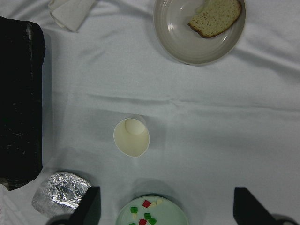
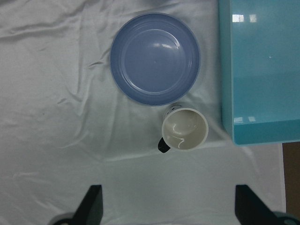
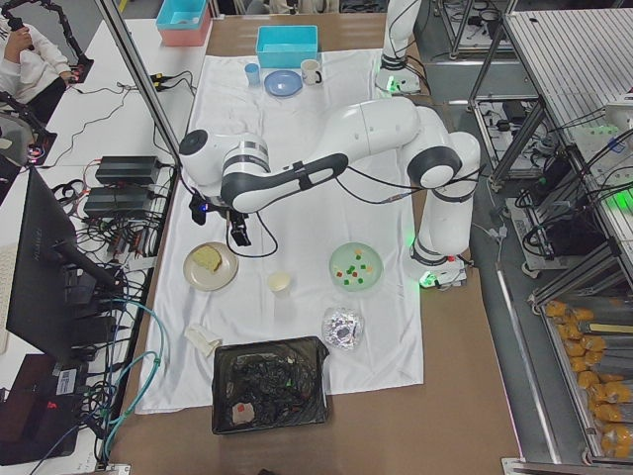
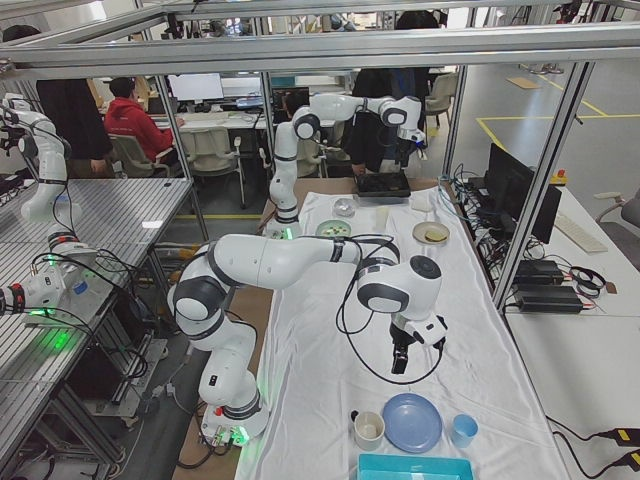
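My left gripper (image 3: pixel 250 233) hangs open above the cloth, beside the bread plate (image 1: pixel 173 42) with its bread slice (image 1: pixel 213 18). Below it in the left wrist view are a cream cup (image 1: pixel 131 143), a green plate (image 1: pixel 166 215) with small coloured pieces and a foil-covered item (image 1: pixel 65 190). My right gripper (image 4: pixel 418 350) is open and empty above the cloth, near a white mug (image 2: pixel 185 129), a blue plate (image 2: pixel 154 61), a teal bin (image 2: pixel 262 56) and a blue cup (image 4: pixel 463 430).
A black-lined tray (image 3: pixel 267 416) sits at the near edge, with a crumpled white cloth (image 3: pixel 203 339) beside it. The middle of the white tablecloth (image 4: pixel 330 390) is clear. Monitor and cables line one side, outside the cloth.
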